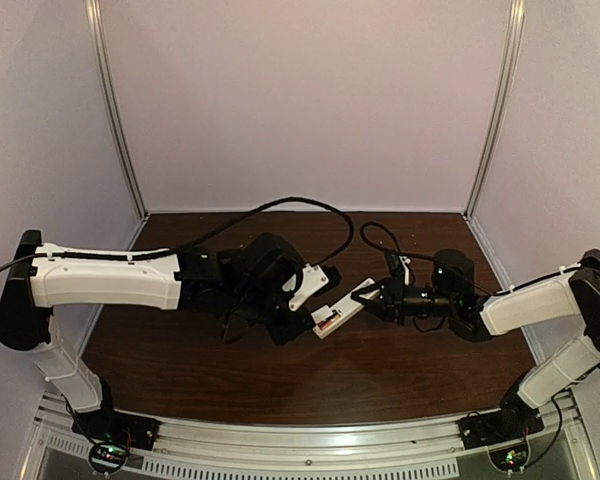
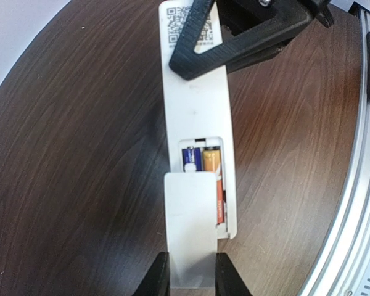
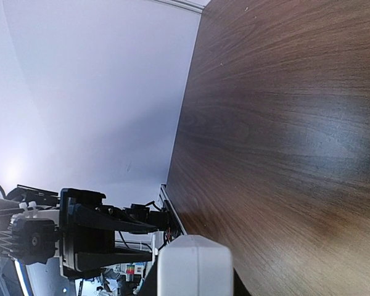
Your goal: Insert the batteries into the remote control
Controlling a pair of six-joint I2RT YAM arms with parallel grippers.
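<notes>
The white remote (image 2: 197, 105) is held by my right gripper (image 1: 365, 294), shut on its upper end, with its open battery compartment facing the left wrist camera. A blue battery (image 2: 191, 159) and an orange battery (image 2: 212, 161) sit in the compartment. My left gripper is shut on the white battery cover (image 2: 191, 222), which overlaps the lower part of the compartment, shifted slightly left of it. In the right wrist view the remote's end (image 3: 195, 266) fills the space between the fingers.
The wooden table (image 1: 180, 380) is otherwise bare around both arms. Pale walls enclose it at the back and sides, and a metal rail (image 2: 351, 216) runs along the front edge.
</notes>
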